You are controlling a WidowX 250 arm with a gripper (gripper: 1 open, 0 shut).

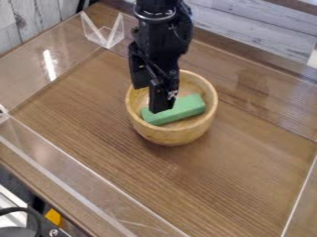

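A wooden bowl point(186, 131) sits on the wooden table point(118, 176), holding a green block point(176, 110) that lies at a slant on its floor. My black gripper point(158, 93) hangs from the top of the view over the left part of the bowl, its fingers pointing down beside the block. It stands open; whether the fingertips touch the block cannot be told.
The table is clear to the left, right and front of the bowl. A clear plastic piece point(104, 30) is at the back left. A white plank wall runs along the back, and cables lie at the lower left.
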